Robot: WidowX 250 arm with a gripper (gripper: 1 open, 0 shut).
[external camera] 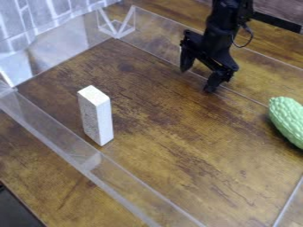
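Note:
My black gripper [200, 66] is at the top centre of the camera view, low over the wooden table beside the clear plastic wall along the back. Its fingers are dark and apart in this view, and it is open and not holding anything. A white upright block [96, 116] stands on the left part of the table. A pale green textured object [286, 120], like a vegetable, lies at the right edge, partly out of view.
Clear plastic walls [109, 168] border the wooden table surface [178, 151] on the left and back. The middle and front of the table are clear. A pale quilted cloth [42, 27] is beyond the wall at top left.

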